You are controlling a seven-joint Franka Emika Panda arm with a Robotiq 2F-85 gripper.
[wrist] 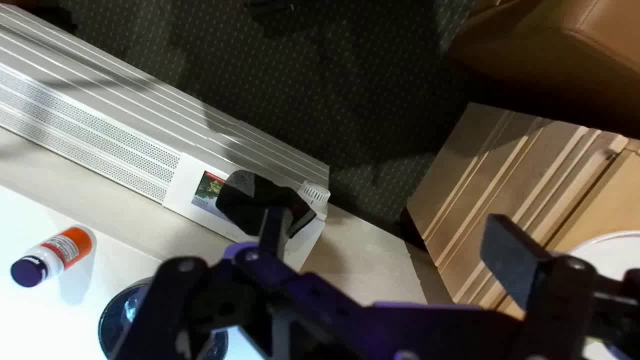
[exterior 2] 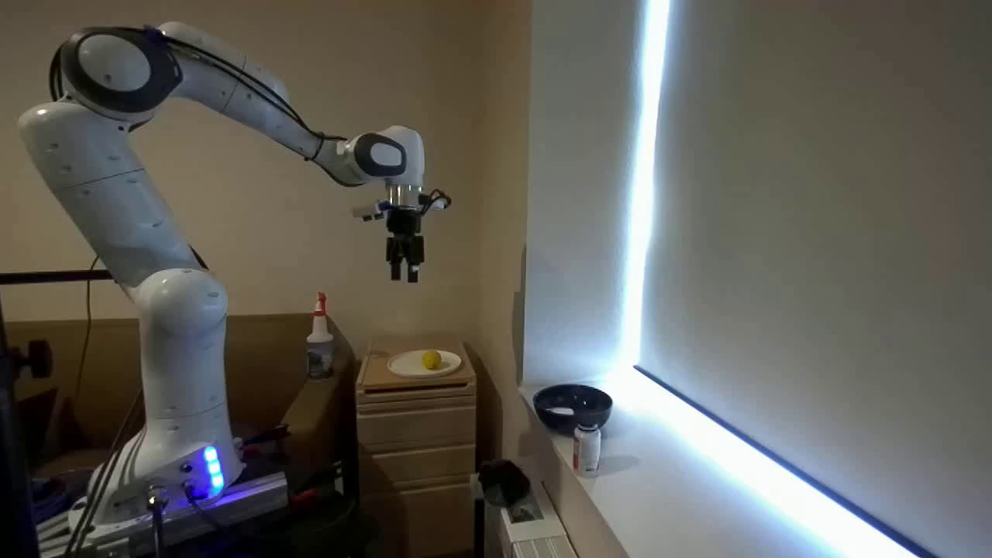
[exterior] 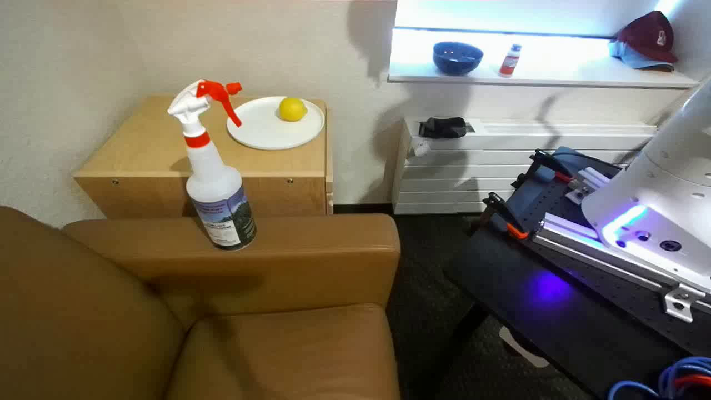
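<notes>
High in the air, my gripper (exterior 2: pixel 404 273) points straight down, clear of every object. In the wrist view its two fingers (wrist: pixel 510 258) stand wide apart with the radiator, wall, floor and wooden cabinet visible between them, so it is open and empty. Below, a yellow lemon (exterior: pixel 293 109) rests on a white plate (exterior: pixel 256 133) atop the wooden cabinet (exterior: pixel 143 150). A white spray bottle with a red trigger (exterior: pixel 216 180) stands upright on the sofa arm. The windowsill bears a dark blue bowl (exterior 2: pixel 573 408), with something light inside, and a small red-and-white bottle with a dark cap (wrist: pixel 54 255).
A white radiator (exterior: pixel 526 166) runs beneath the sill, with a black item (exterior: pixel 443 127) lying on it. A maroon and light-blue cap (exterior: pixel 643 43) occupies the sill's far end. The brown sofa (exterior: pixel 286 346) borders the cabinet. Open floor lies between sofa and radiator.
</notes>
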